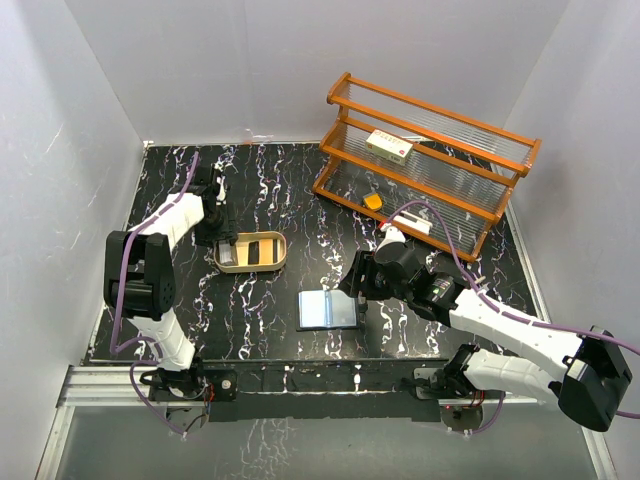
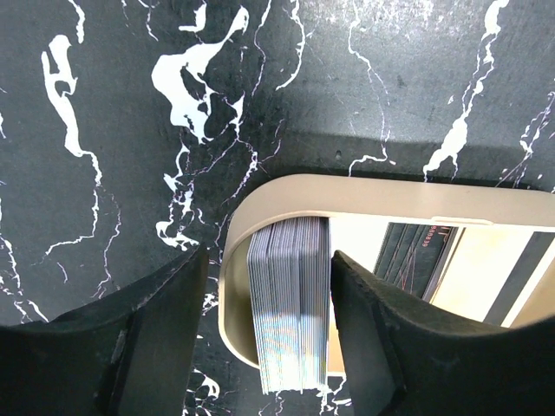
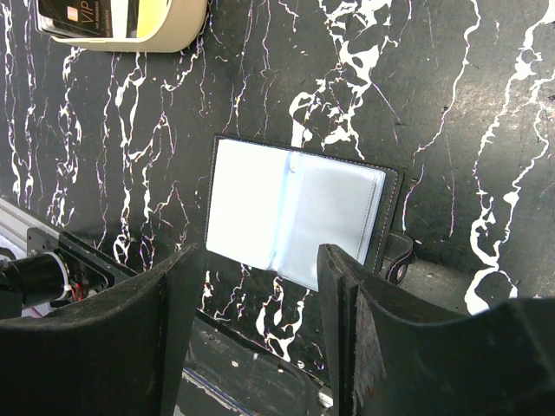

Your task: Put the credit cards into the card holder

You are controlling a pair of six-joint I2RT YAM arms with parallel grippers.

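Observation:
A beige tray (image 2: 468, 204) on the left of the table holds a stack of grey-white cards (image 2: 286, 303) at its left end and dark cards (image 2: 403, 256). My left gripper is over that stack, fingers either side of it, apparently part open; whether they touch it I cannot tell. An open card holder (image 3: 247, 199) with pale pages lies flat at front centre. My right gripper hovers near it, fingers apart with nothing between them.
A wooden rack (image 1: 420, 180) with a white box (image 1: 389, 147) and a yellow item (image 1: 372, 201) stands at back right. Bare marble surrounds the tray and holder.

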